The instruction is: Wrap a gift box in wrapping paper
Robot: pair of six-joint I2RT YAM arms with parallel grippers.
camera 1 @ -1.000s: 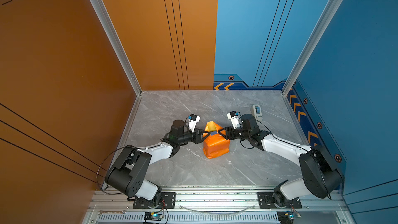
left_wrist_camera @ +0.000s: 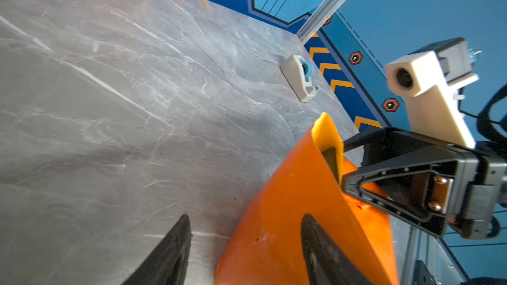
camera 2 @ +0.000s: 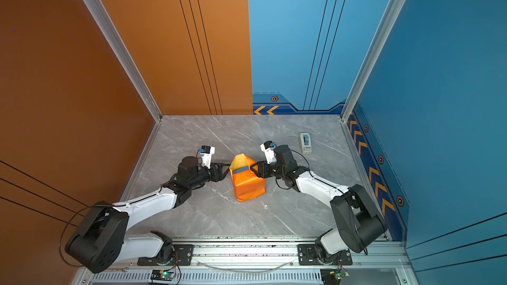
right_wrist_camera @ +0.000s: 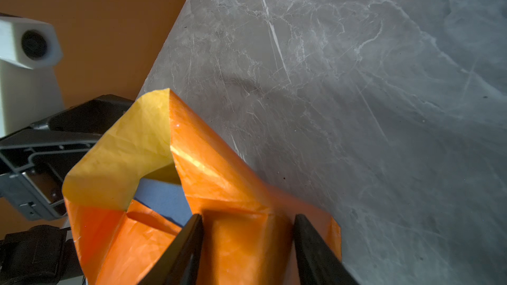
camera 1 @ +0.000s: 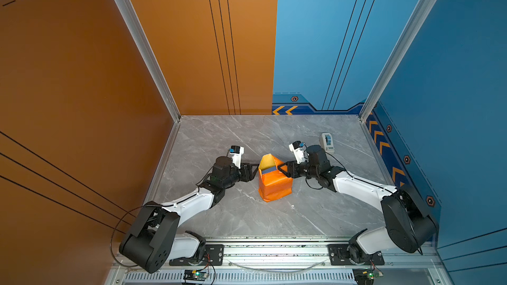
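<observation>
Orange wrapping paper (camera 1: 275, 184), yellow on its inner side, stands as an upright open-topped packet mid-table. Inside its mouth shows the blue gift box (right_wrist_camera: 166, 198), mostly hidden by the paper. At the packet's left side is my left gripper (camera 1: 256, 167), its fingers apart; in the left wrist view the right finger (left_wrist_camera: 324, 253) overlaps the orange side. My right gripper (camera 1: 281, 167) is at the upper right edge. In its wrist view, the folded orange side fills the gap between its parted fingers; whether they touch it is unclear.
A white tape dispenser (camera 1: 327, 142) with a blue roll stands at the back right of the grey marble table. Clear table surrounds the packet at front and back. Both arms come in from the front edge.
My left gripper was over the packet's left edge a second ago and is now close against its left side. The right arm and packet look unmoved.
</observation>
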